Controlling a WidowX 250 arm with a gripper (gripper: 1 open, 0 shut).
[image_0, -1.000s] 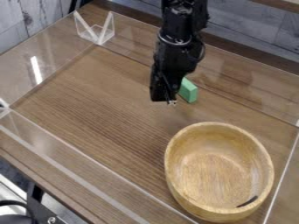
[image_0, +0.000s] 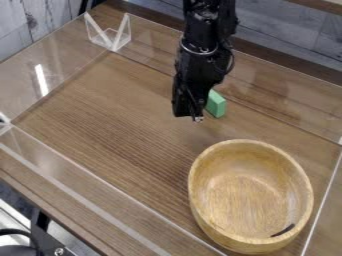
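My black gripper (image_0: 190, 105) hangs over the middle of the wooden table, shut, with nothing visible between its fingers. Just to its right, partly behind it, a small green block (image_0: 213, 102) rests on the table. A large round tan bowl (image_0: 250, 227) occupies the lower right, with a small dark item along its inner right side.
A clear V-shaped plastic piece (image_0: 110, 35) is at the back left. Pale edging borders the table (image_0: 107, 130) along the left and right. The left and centre of the tabletop are otherwise clear. A dark cable lies at the bottom-left corner.
The gripper has shifted very slightly over the last second; the block and bowl are unmoved.
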